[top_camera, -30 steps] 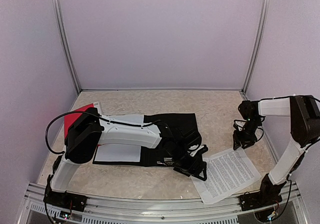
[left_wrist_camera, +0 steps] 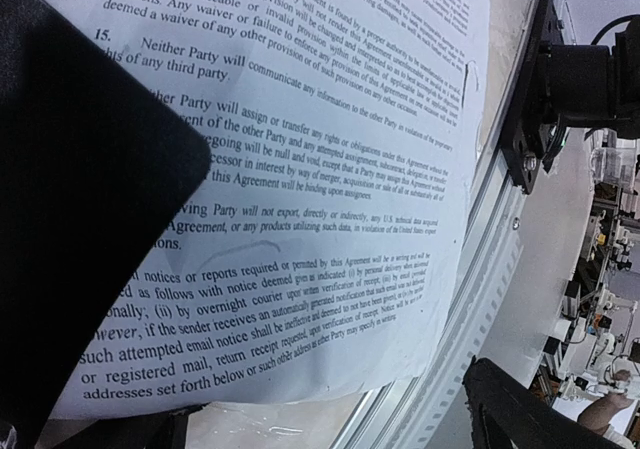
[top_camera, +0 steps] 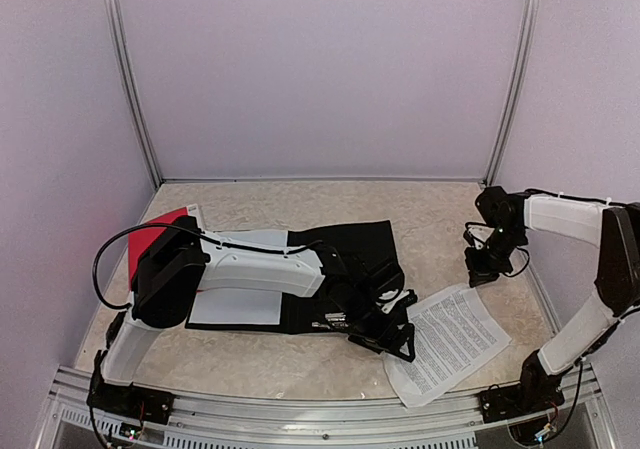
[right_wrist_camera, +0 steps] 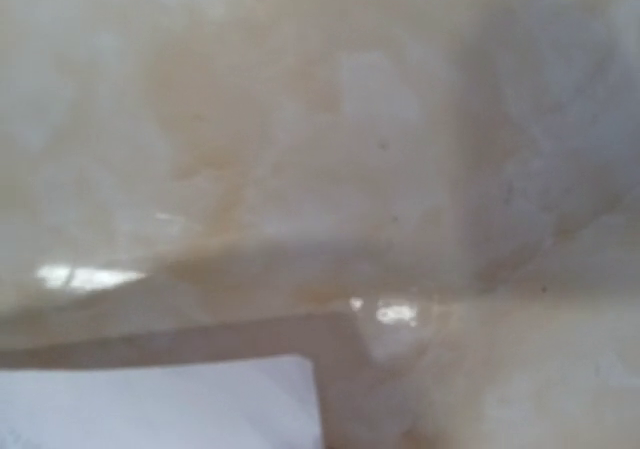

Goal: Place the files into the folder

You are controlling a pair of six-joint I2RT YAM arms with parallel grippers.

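Note:
Printed sheets (top_camera: pixel 450 349) lie on the front right of the table; the left wrist view shows their text (left_wrist_camera: pixel 300 219). My left gripper (top_camera: pixel 395 339) is open over their left edge, beside a black folder edge (left_wrist_camera: pixel 80 199). The open black folder (top_camera: pixel 340 239), with white paper (top_camera: pixel 230 309) inside, lies at centre left, partly hidden by my left arm. My right gripper (top_camera: pixel 480 269) is shut just beyond the sheets' upper right corner; its fingers are out of the right wrist view, which shows bare table and a paper corner (right_wrist_camera: pixel 150 409).
A red folder (top_camera: pixel 150 234) lies at the back left, partly hidden. The back of the table (top_camera: pixel 430 209) is otherwise clear. Walls enclose the sides and back, and a metal rail runs along the front.
My right gripper has moved slightly up and left in the top view, and the printed sheets have shifted a little left and toward the back. The left arm is unchanged.

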